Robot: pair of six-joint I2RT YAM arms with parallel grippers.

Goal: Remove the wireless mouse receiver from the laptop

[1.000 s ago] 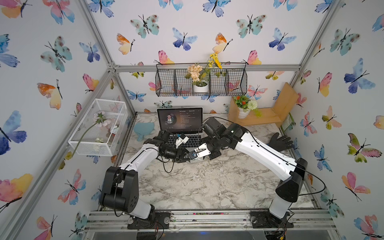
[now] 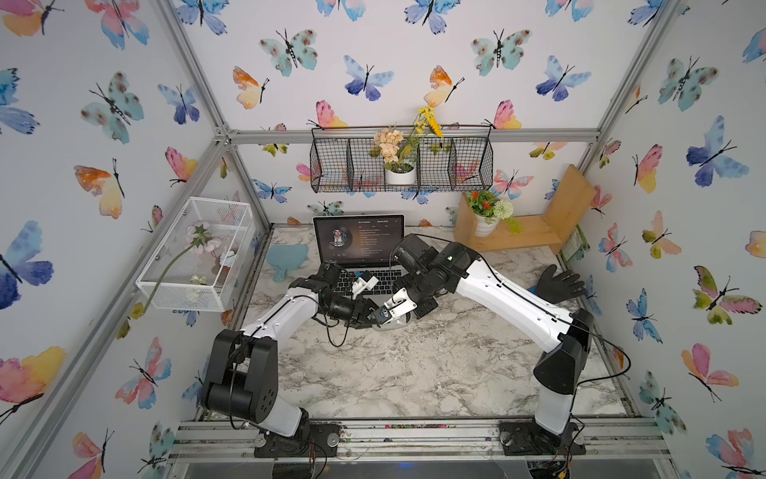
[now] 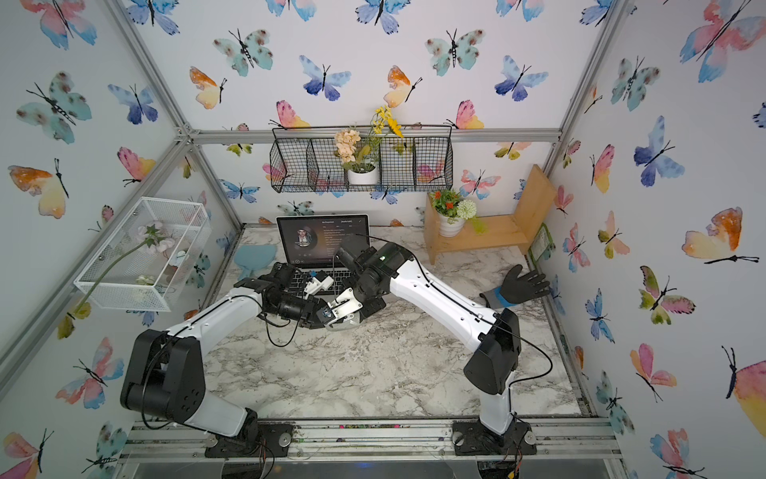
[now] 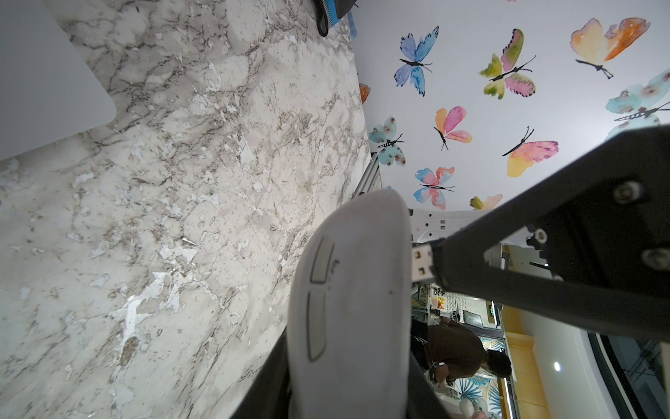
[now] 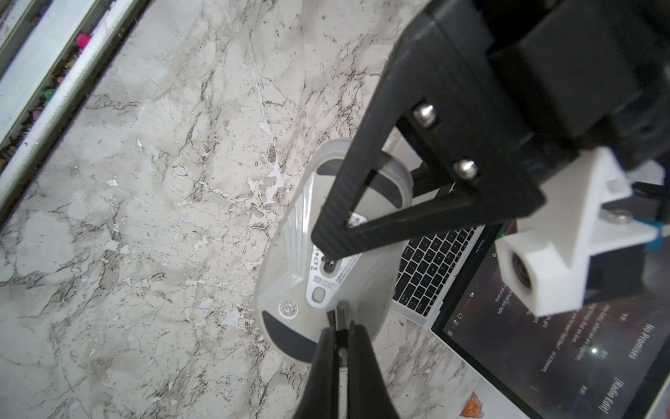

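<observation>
The wireless mouse (image 4: pixel 352 300), pale grey, is tilted up off the table with my left gripper shut on it. Its underside (image 5: pixel 289 276), with a white label, faces my right wrist camera. Right at that underside, my right gripper is shut on the small USB receiver (image 4: pixel 422 262); its metal plug with square holes points at the mouse. Whether the plug touches the mouse I cannot tell. Behind both arms the open laptop (image 2: pixel 359 241) stands with its screen lit; its sides are partly hidden by the arms.
A blue-grey cloth-like item (image 2: pixel 287 259) lies left of the laptop. At the back right stand a wooden shelf (image 2: pixel 518 235) and a potted plant (image 2: pixel 488 209). A black glove (image 2: pixel 560 284) lies on the right. The front of the marble table (image 2: pixel 447 375) is clear.
My right arm has shifted a little left and toward the front, its elbow lower. The left arm, still with the mouse, has moved only slightly.
</observation>
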